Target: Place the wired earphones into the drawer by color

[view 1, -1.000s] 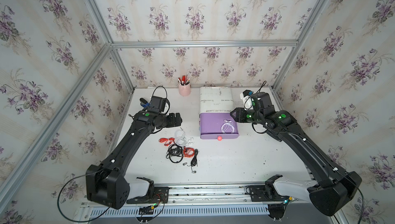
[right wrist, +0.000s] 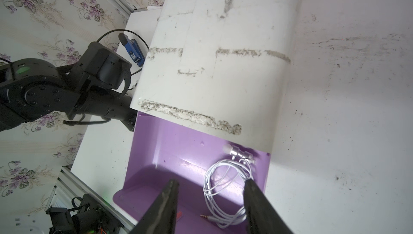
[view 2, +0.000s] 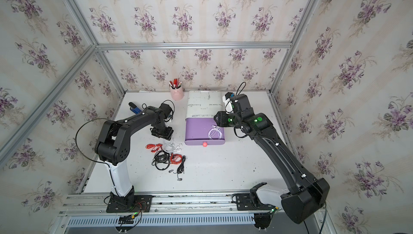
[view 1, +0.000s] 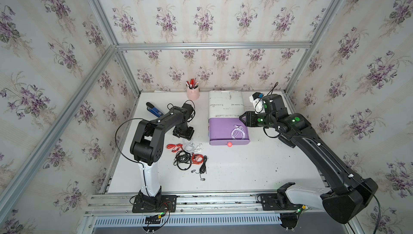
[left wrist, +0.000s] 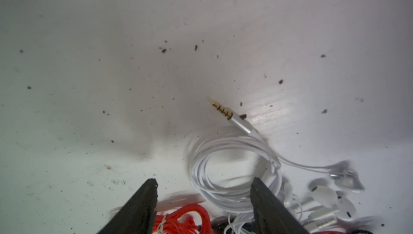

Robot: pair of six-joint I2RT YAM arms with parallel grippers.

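Note:
The white coiled earphones [left wrist: 235,143] lie on the table beneath my left gripper, which is open with nothing visible between its fingers. Red earphones [left wrist: 185,221], black earphones [view 1: 182,158] and more red and white ones lie just in front of them. My right gripper is open above the pulled-out purple drawer [right wrist: 172,148], where a white coiled earphone with its plug [right wrist: 228,178] lies on the right side.
The white drawer cabinet [right wrist: 219,49] stands behind the drawer. A pink pen cup [view 1: 192,93] and a blue tool [view 1: 154,111] are at the back left. The table's right side is clear.
My left arm has swung forward and lowered its gripper over the white earphones. The right arm has shifted only slightly.

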